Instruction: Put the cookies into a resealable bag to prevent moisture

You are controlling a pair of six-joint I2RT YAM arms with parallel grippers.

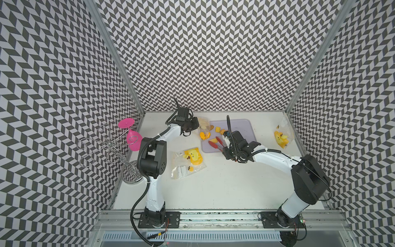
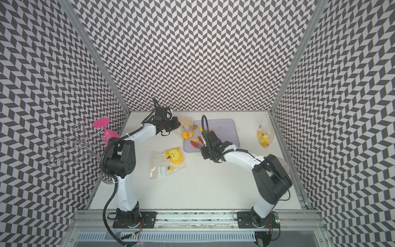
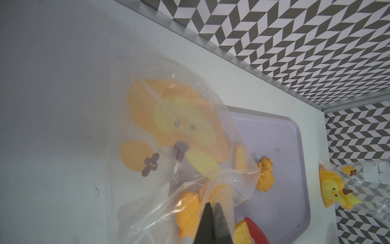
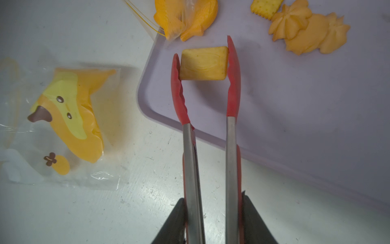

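My right gripper is shut on red-tipped metal tongs. A rectangular cookie sits between the tong tips, both touching its sides, above the lavender tray. My left gripper is shut at the edge of a clear resealable bag with an orange animal print; its film lies around the fingertips. That bag hangs beside and over the tray's left end, with an orange cookie seen through or beside its film. Ridged cookies and a small square cookie lie on the tray.
A second printed bag lies flat at the table's left front; another bag stands by the right wall. At the left are a wire rack and a pink item. The table's front middle is clear.
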